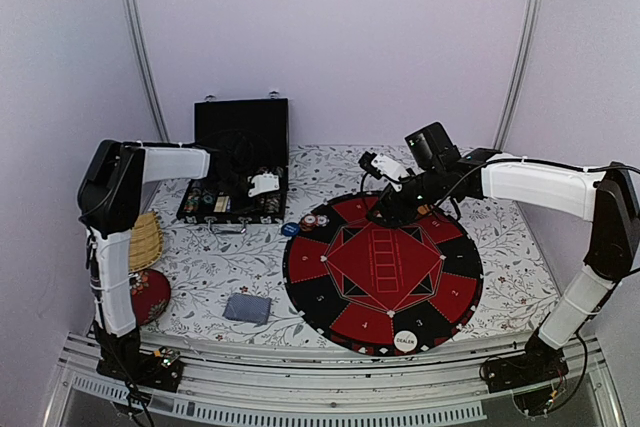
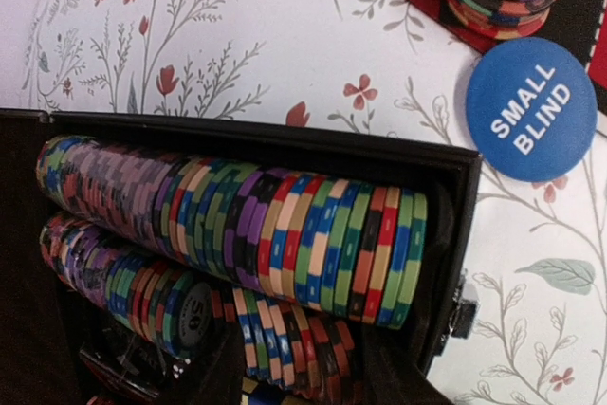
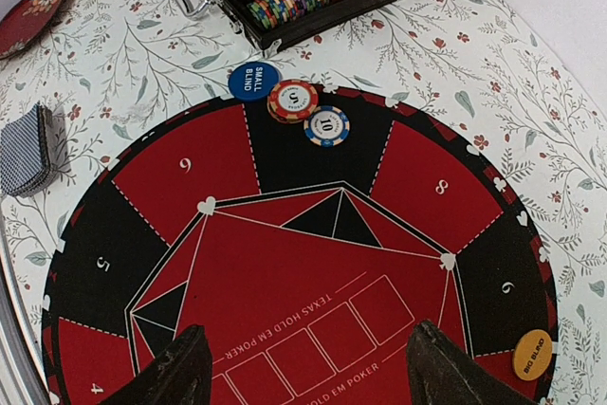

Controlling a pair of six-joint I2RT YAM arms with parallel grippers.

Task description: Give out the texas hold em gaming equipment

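An open black chip case holds rows of coloured chips. My left gripper hangs inside it over a lower row, fingers apart. Beside the case lie the blue SMALL BLIND disc and stacks of red 5 and blue 10 chips on the mat's rim. My right gripper hovers over the round red-and-black mat, fingers apart. The yellow BIG BLIND disc and white DEALER disc lie on the mat.
A grey card pack lies front left on the floral table. A wicker basket and a red round item sit at the left edge. The table behind the mat is clear.
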